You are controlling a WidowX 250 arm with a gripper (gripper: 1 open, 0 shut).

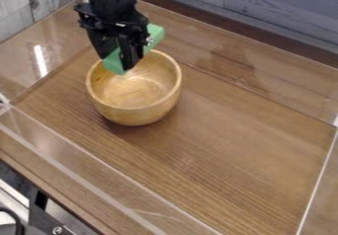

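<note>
My black gripper (126,47) is shut on a green object (117,61), holding it over the left part of a tan round bowl (138,101). The object dips toward the bowl's back rim; the fingertips are partly hidden against it.
The wooden table (231,145) is clear to the right and in front of the bowl. A pale wall runs along the back, and the table's edge shows at the left.
</note>
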